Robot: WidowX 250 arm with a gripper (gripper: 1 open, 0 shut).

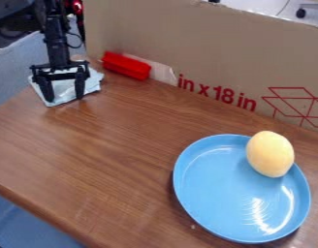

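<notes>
My black gripper [61, 82] is low at the far left of the table, over a white folded cloth [90, 83]. Its fingers point down at the cloth; whether they are open or shut on it is unclear at this size. A red roll-shaped object [127, 65] lies just right of it, against the cardboard. On the right, a pale yellow egg-shaped object [270, 152] rests on a blue plate [233, 199].
A cardboard panel [207, 44] with red printing borders the back of the wooden table [116, 165]. The middle and front of the tabletop are clear. The table's left edge drops to a blue surface [19, 228].
</notes>
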